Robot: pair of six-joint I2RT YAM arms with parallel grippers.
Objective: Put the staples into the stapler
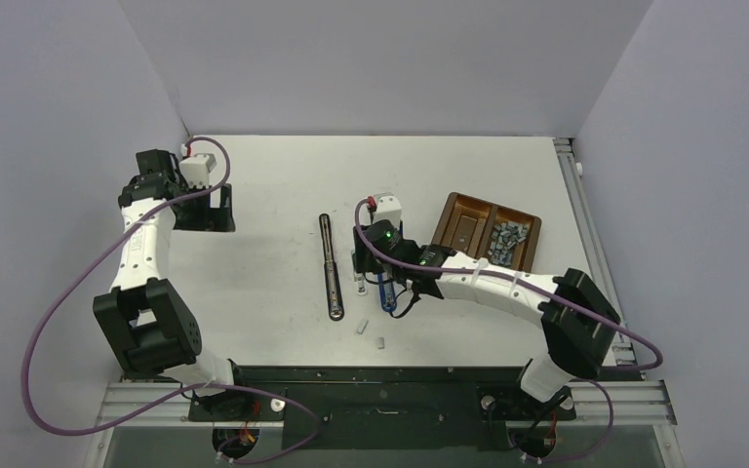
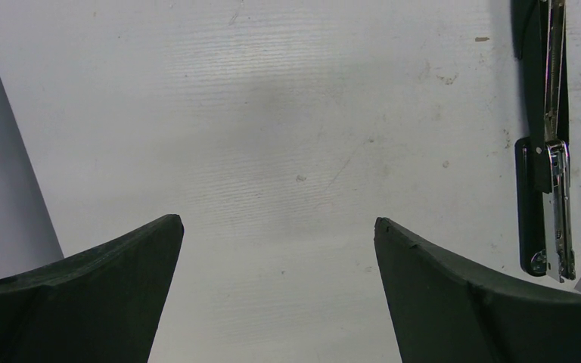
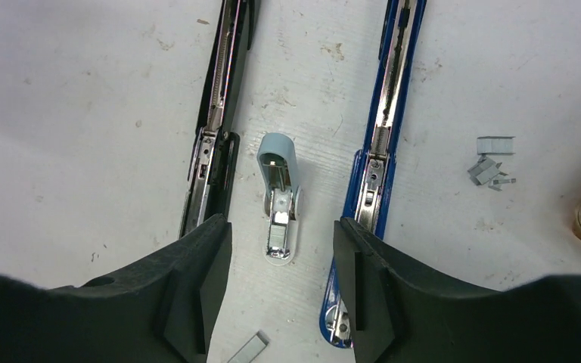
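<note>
Three open staplers lie lengthwise on the white table: a long black one (image 1: 332,283), a short pale blue-grey one (image 3: 276,162) in the middle, and a long blue one (image 3: 382,121). The short stapler's lower channel appears to hold a staple strip. My right gripper stands open above the short stapler, nothing between its fingers. My left gripper is open at the table's left, over bare surface. Loose staple strips (image 3: 495,145) lie right of the blue stapler, with another strip (image 3: 248,348) near the front.
A brown two-compartment tray (image 1: 463,224) with many small grey pieces stands at the right. The left half and back of the table are clear. Side walls bound the table.
</note>
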